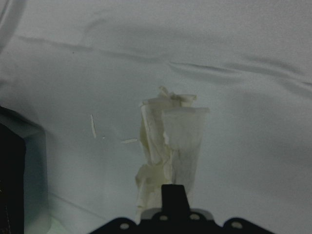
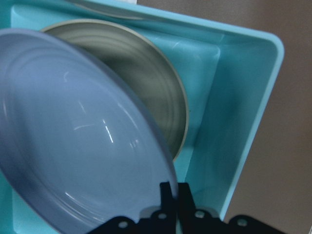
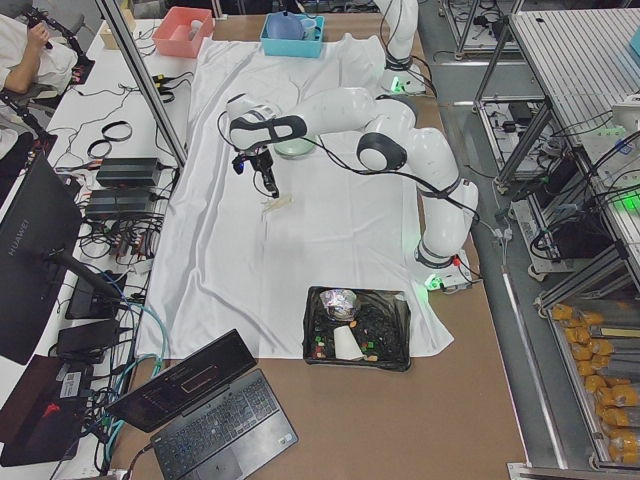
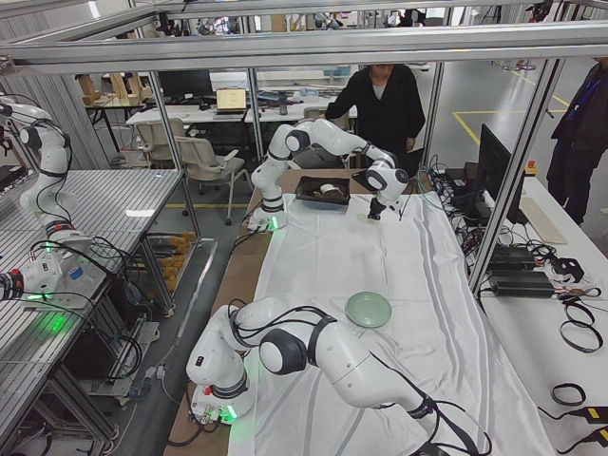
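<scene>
Crumpled cream paper (image 1: pixel 153 131) is held in my left gripper over the white cloth (image 3: pixel 300 240). My left gripper (image 3: pixel 270 188) hangs just over the cloth; in the left wrist view its black tips overlap the paper's lower end, and they grip it. In the right wrist view my right gripper is shut on the rim of a blue plate (image 2: pixel 73 131), which tilts over a grey-green plate (image 2: pixel 161 83) inside a light-blue bin (image 2: pixel 253 107). A green plate (image 4: pixel 368 310) lies on the cloth, partly hidden by the left arm in the camera left view.
A black bin (image 3: pixel 392 330) with assorted items and a laptop (image 3: pixel 220 430) are at the near end. A pink bin (image 3: pixel 180 45) stands at the far left. The cloth's middle is mostly clear. A monitor (image 3: pixel 30 250) borders the left side.
</scene>
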